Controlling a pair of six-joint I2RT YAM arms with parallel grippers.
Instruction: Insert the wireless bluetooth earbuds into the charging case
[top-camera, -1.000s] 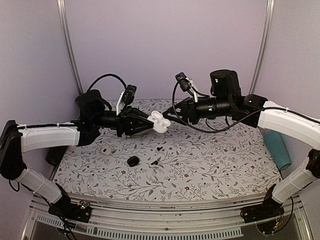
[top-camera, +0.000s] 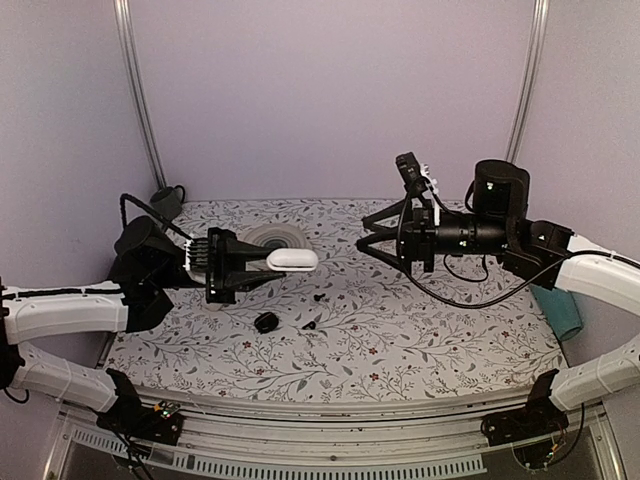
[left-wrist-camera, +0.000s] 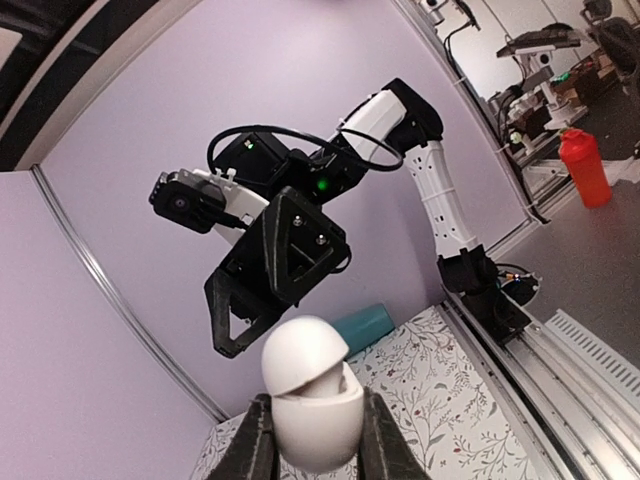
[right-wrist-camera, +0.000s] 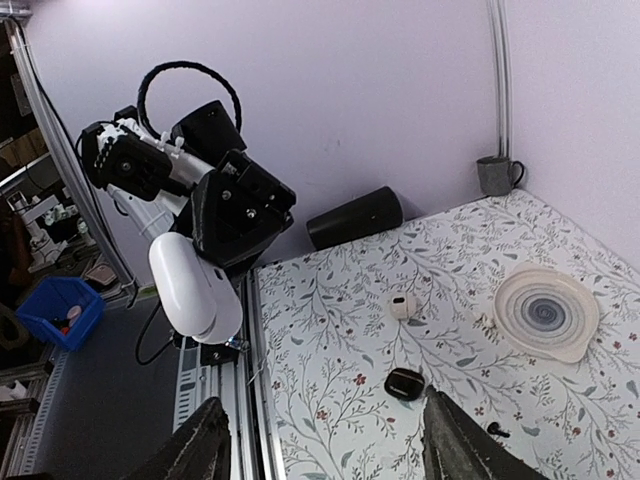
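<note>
The white charging case (top-camera: 292, 258) is held in my left gripper (top-camera: 262, 262), out over the left-middle of the table; in the left wrist view the case (left-wrist-camera: 312, 410) sits between the fingers with its lid (left-wrist-camera: 305, 350) slightly raised. My right gripper (top-camera: 370, 240) is apart from it to the right, part open, with nothing seen between its fingertips in the right wrist view. Small dark objects lie below on the table: a black piece (right-wrist-camera: 404, 383) and a smaller one (right-wrist-camera: 497, 430). I cannot tell whether earbuds are inside the case.
The floral table (top-camera: 420, 350) is mostly clear. A round lid-like mat (right-wrist-camera: 545, 310), a grey mug (right-wrist-camera: 494, 176), a black cylinder (right-wrist-camera: 355, 219) and a small beige item (right-wrist-camera: 404, 306) stand toward the back and left. A teal roll (top-camera: 555, 310) lies at the right edge.
Both grippers have drawn apart: the left moved left with the case, which now looks more closed, and the right moved right and toward the front.
</note>
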